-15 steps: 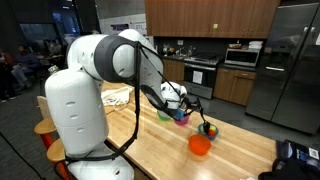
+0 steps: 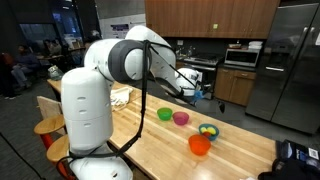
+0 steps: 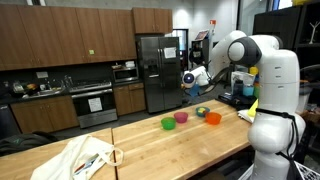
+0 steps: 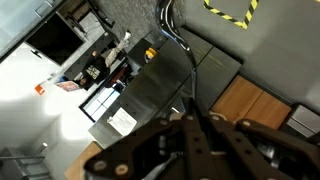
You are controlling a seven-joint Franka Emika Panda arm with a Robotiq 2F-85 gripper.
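My gripper (image 2: 197, 95) is raised above the far part of the table, clear of the bowls. It is shut on a long, thin dark utensil (image 4: 184, 55), which curves up from between the fingers in the wrist view. Whether it is a spoon or a ladle, and whether its end carries anything, cannot be made out. Below stand a green bowl (image 2: 165, 114), a pink bowl (image 2: 181, 118), a blue bowl (image 2: 208, 130) with small coloured things in it, and an orange bowl (image 2: 199, 145) nearest the robot.
Bare wooden table (image 2: 160, 150) surrounds the bowls. A white cloth (image 3: 75, 155) lies at the table's other end. Dark gear (image 2: 292, 160) sits at the right edge in the first exterior view. Stools (image 2: 48, 125) stand beside the table.
My gripper has risen and drawn away from the blue bowl, taking the dark utensil up with it. The bowls appear to stay in place.
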